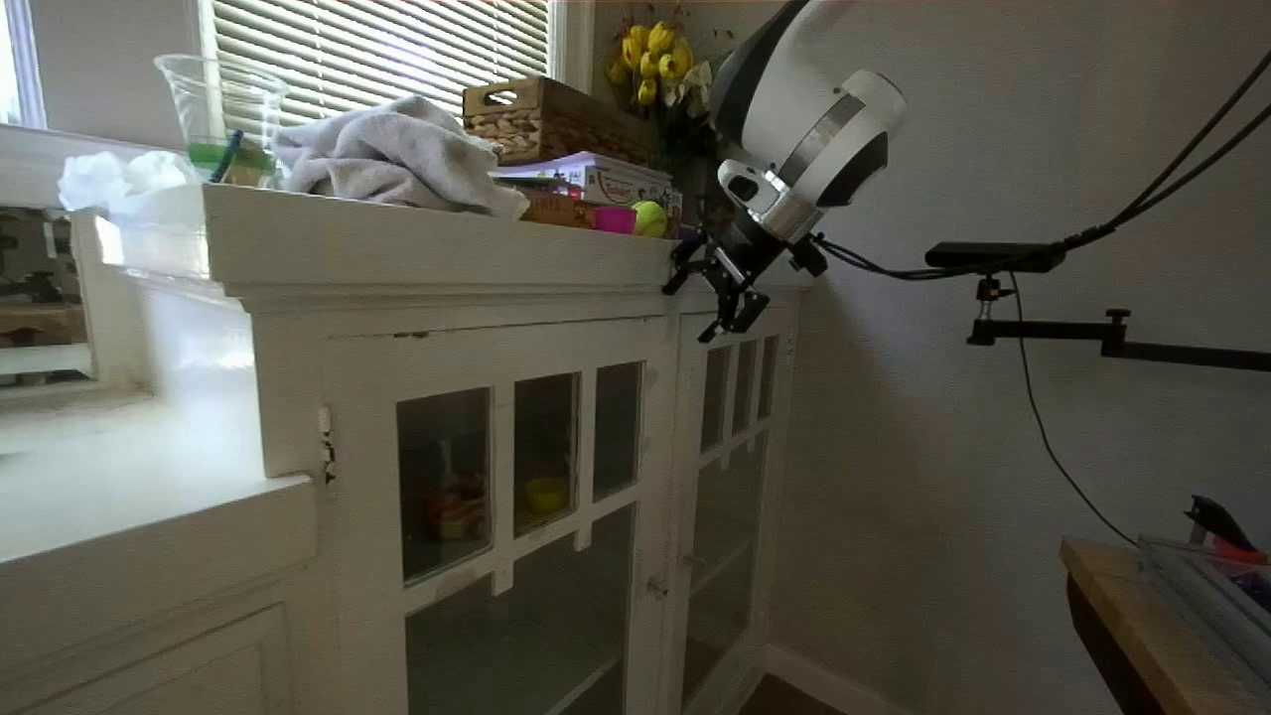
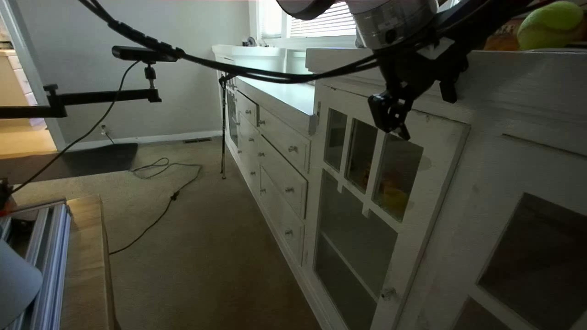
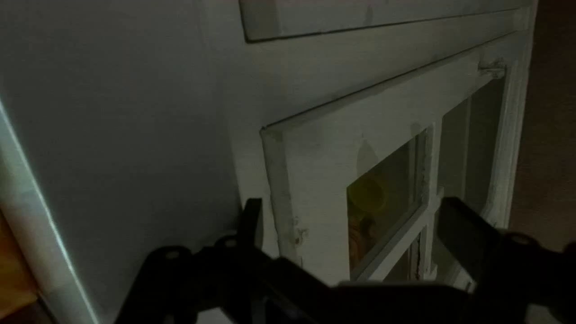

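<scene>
My gripper (image 1: 697, 312) hangs in front of the white cabinet (image 1: 477, 268), close to the top edge near its right end. Its two dark fingers stand wide apart in the wrist view, with one finger (image 3: 251, 224) on the left and the other on the right; nothing is held between them. Past the fingers shows a glass-paned cabinet door (image 3: 324, 162), closed. Behind the glass a yellow cup (image 3: 367, 193) sits beside some orange item. Exterior view 2 has the gripper (image 2: 421, 118) in front of the upper door frame.
On the cabinet top lie a grey towel (image 1: 387, 161), a pink cup (image 1: 615, 219), a tennis ball (image 1: 649, 218), boxes and a woven basket (image 1: 566, 119). Cables (image 2: 264, 75) run from the arm. A wooden table (image 2: 85, 247) stands opposite, with open floor between.
</scene>
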